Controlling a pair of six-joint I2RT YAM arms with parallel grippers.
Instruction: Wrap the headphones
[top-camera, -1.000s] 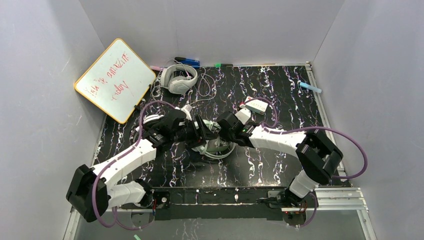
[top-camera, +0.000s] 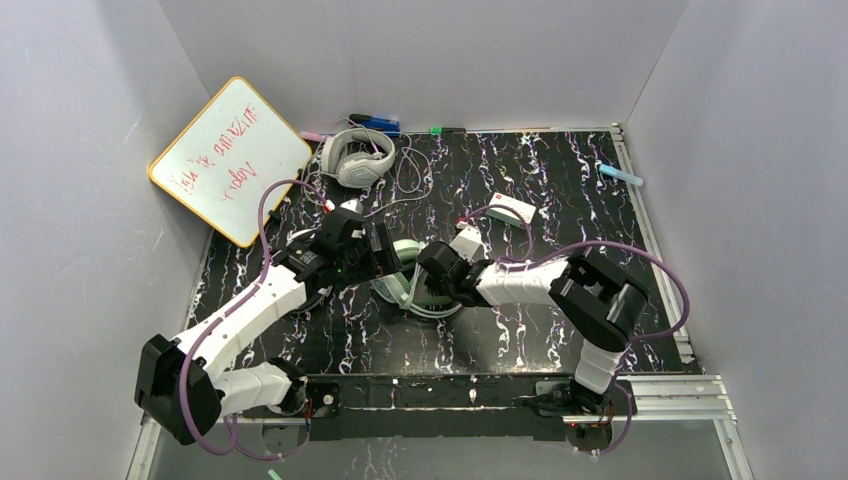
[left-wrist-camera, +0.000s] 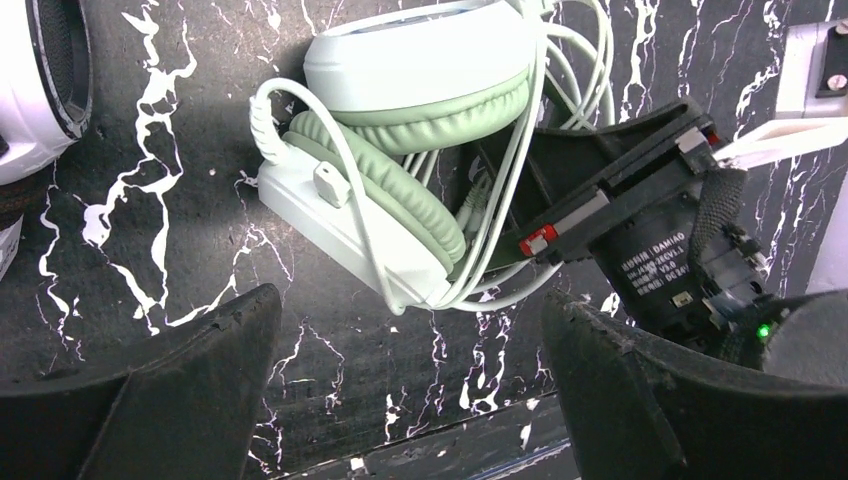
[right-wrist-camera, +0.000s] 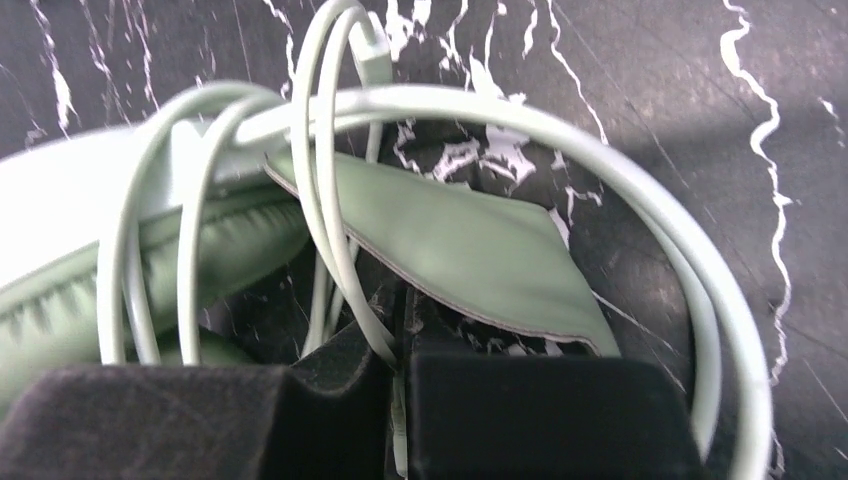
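Note:
White headphones (left-wrist-camera: 420, 70) with pale green ear cushions (left-wrist-camera: 400, 205) lie front centre on the black marbled table, pale cable (right-wrist-camera: 336, 230) looped over them. My left gripper hangs open just left of them, nothing between its fingers. My right gripper is down among the cable loops, its fingers close together with cable running at the gap; whether it grips the cable is unclear.
A second white headset (top-camera: 360, 168) with loose cable lies behind. A whiteboard (top-camera: 228, 160) leans at back left, a white box (top-camera: 512, 208) sits back right, and another dark-and-white object (left-wrist-camera: 45, 90) lies left of the bundle.
My left gripper has drawn back and left from the bundle. My right arm has moved left and toward the front, deeper over the headphones.

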